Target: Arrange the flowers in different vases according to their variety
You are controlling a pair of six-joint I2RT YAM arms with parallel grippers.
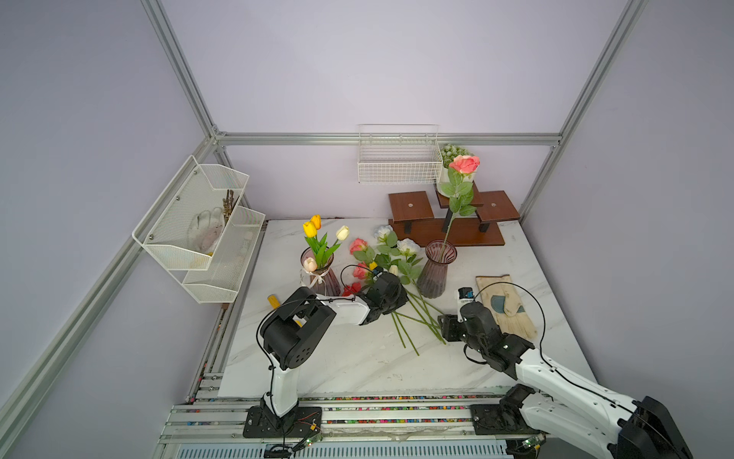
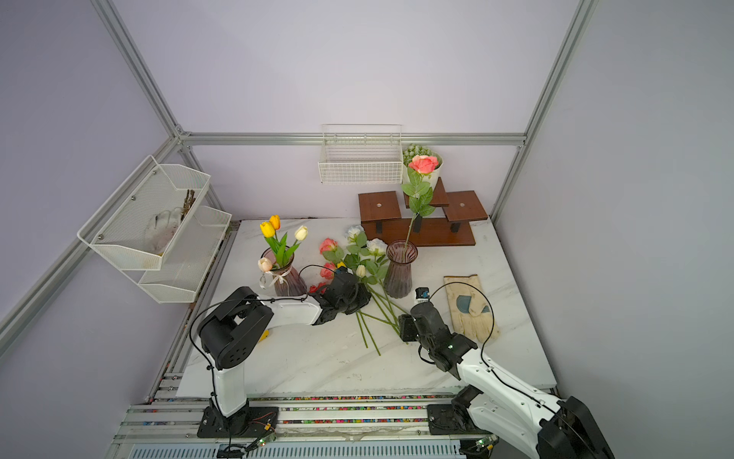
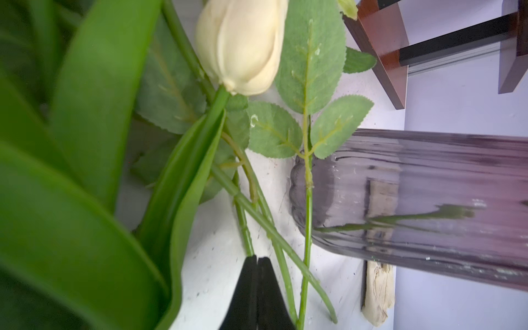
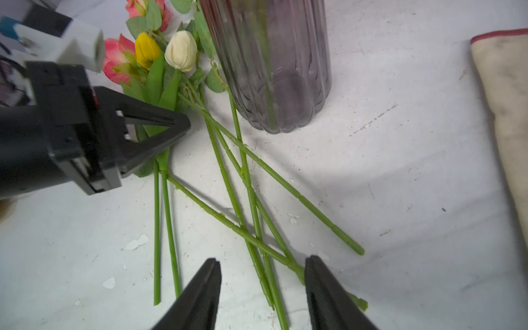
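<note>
A left-hand vase (image 1: 327,283) holds yellow and pale tulips; the right-hand vase (image 1: 434,271) holds a pink rose (image 1: 465,163). Loose roses (image 4: 115,57) and tulips, including a cream tulip (image 3: 239,44) and a yellow one (image 4: 147,50), lie between the vases with stems (image 4: 258,242) toward the front. My left gripper is shut, nothing visible between its tips, low among the leaves and stems beside the right-hand vase. My right gripper is open above the lower stem ends, nothing between its fingers.
Gloves (image 1: 504,306) lie at the right, wooden stands (image 1: 447,233) at the back. A yellow object (image 1: 273,300) is partly hidden by the left arm. Mesh baskets (image 1: 191,229) hang at left and back. The front-left tabletop is mostly clear.
</note>
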